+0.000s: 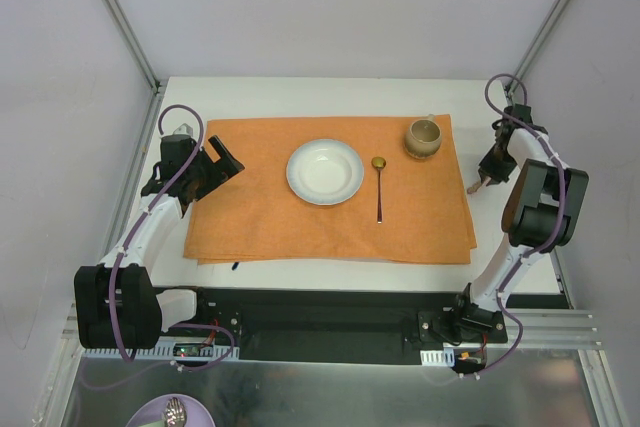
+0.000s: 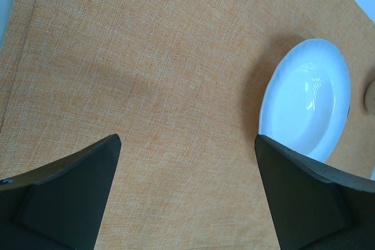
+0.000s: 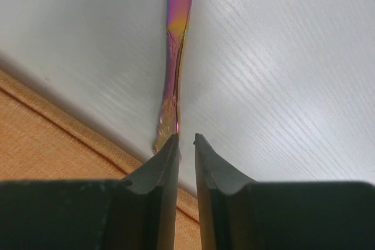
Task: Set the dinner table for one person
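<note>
A white plate [image 1: 324,171] sits mid-mat on the orange placemat [image 1: 270,227], with a gold-headed spoon [image 1: 379,187] and a tan mug [image 1: 422,142] to its right. My left gripper [image 1: 225,162] hangs open and empty over the mat's left side; its wrist view shows the plate [image 2: 304,100]. My right gripper [image 1: 490,172] is at the table's right edge, just off the mat. In the right wrist view an iridescent, long-handled utensil [image 3: 177,21] lies on the white tabletop beside the mat, its lower end just beyond the close-set fingertips of the gripper.
Bare white table [image 1: 300,97] borders the mat. A purple bowl [image 1: 150,412] holding metal items stands at the bottom, outside the table. Much of the mat's left and front is clear.
</note>
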